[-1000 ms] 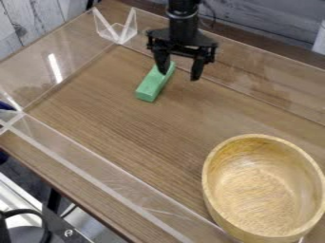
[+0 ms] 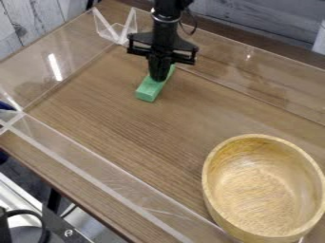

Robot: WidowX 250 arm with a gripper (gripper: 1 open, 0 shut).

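A green rectangular object (image 2: pixel 150 87) lies flat on the wooden table (image 2: pixel 114 133) in the upper middle. My black gripper (image 2: pixel 159 70) is over its upper end, partly hiding it. The fingers are close together; whether anything is between them is too small to tell.
A large yellow bowl (image 2: pixel 260 185) occupies the lower right. A clear plastic piece stands at the upper left. Black cables lie at the lower left corner. The middle and left of the table are otherwise clear.
My gripper has moved left and down onto the green object, and its fingers have come closer together. The green object has stayed about where it was.
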